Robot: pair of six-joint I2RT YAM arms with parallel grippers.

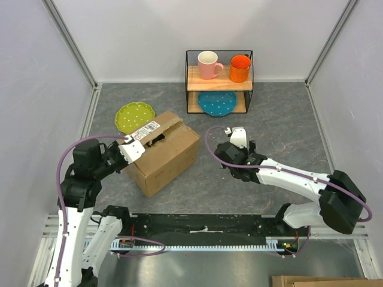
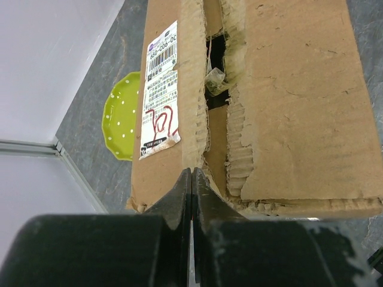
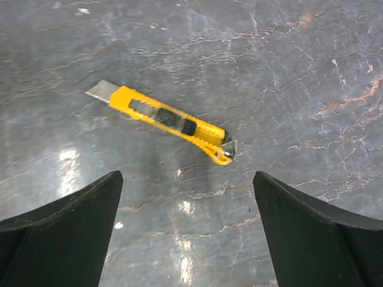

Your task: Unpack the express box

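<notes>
The brown cardboard box [image 1: 172, 156] rests on the grey table, its top slit along the seam, with a dark gap and some clear tape showing in the left wrist view. A white label [image 2: 160, 89] is stuck on one flap. My left gripper is shut at the near end of that seam, with nothing visible between its fingers; whether it touches the cardboard I cannot tell. In the right wrist view a yellow box cutter [image 3: 167, 119], blade out, lies on the table. My right gripper stands open above it, fingers apart and empty.
A yellow-green dotted plate [image 1: 134, 117] lies behind the box. At the back, a rack [image 1: 216, 78] holds a pink mug [image 1: 207, 65], an orange mug [image 1: 239, 69] and a blue plate [image 1: 217, 103]. Bare table lies to the right, towards the right wall.
</notes>
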